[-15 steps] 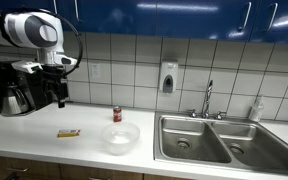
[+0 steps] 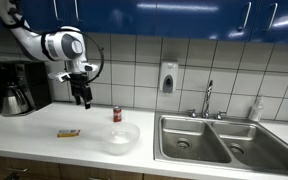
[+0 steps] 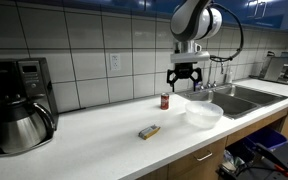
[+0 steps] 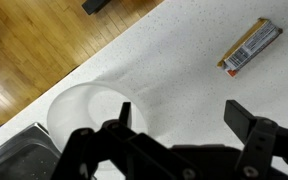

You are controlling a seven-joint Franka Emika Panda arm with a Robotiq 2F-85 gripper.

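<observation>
My gripper (image 2: 84, 101) hangs well above the white counter with its fingers apart and nothing between them. In the wrist view its two dark fingers (image 4: 246, 120) stand wide at the lower edge. A wrapped bar (image 2: 69, 133) lies flat on the counter, below and a little left of the gripper in exterior view 1; the wrist view shows the bar (image 4: 250, 46) at upper right with its printed label. A translucent white bowl (image 2: 121, 138) stands to the right of the bar, near the counter's front. Behind the bowl is a red can (image 2: 117, 114).
A double steel sink (image 2: 189, 139) with a faucet (image 2: 207, 100) takes up the right side. A coffee maker with a steel carafe (image 3: 25, 123) stands at the counter's other end. Clear counter surrounds the bar.
The arm has moved steadily to the right in exterior view 1, from over the counter's left part past the bar's side. Bar, bowl and can have stayed put.
</observation>
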